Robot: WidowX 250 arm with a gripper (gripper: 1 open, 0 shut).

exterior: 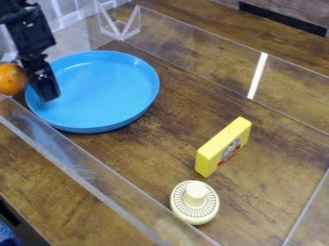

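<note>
My black gripper (29, 77) is at the left edge, reaching over the left side of a blue round plate (100, 106). An orange round object (11, 79) sits at the left frame edge, beside my fingers. The frames do not clearly show whether the fingers touch it.
A yellow box (221, 144) stands on the wooden table (257, 96) at right, and a white round object (194, 202) sits at the bottom. Clear panels border the work area. The table's middle is clear.
</note>
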